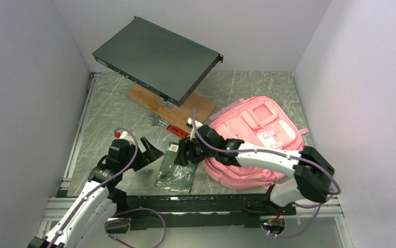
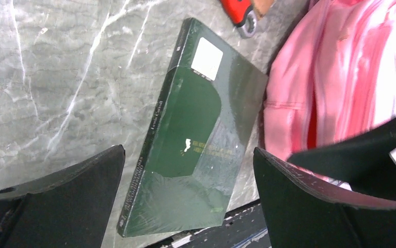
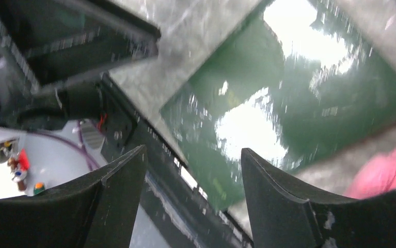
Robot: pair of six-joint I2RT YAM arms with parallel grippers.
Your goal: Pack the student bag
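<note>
A plastic-wrapped green book (image 1: pixel 176 175) lies flat on the marble surface near the front edge, with a white label at its far end. The pink backpack (image 1: pixel 260 124) lies to its right. My left gripper (image 1: pixel 152 151) hangs just left of the book, open and empty; in the left wrist view the book (image 2: pixel 183 134) sits beyond its fingers. My right gripper (image 1: pixel 185 157) is above the book's right side; in the right wrist view its fingers stand apart over the blurred book (image 3: pixel 299 119), with nothing held between them.
An orange-handled wrench (image 1: pixel 175 130) lies behind the book, by a wooden board (image 1: pixel 146 95) under a large dark metal panel (image 1: pixel 154 51). The left side of the surface is clear. A black rail runs along the front edge.
</note>
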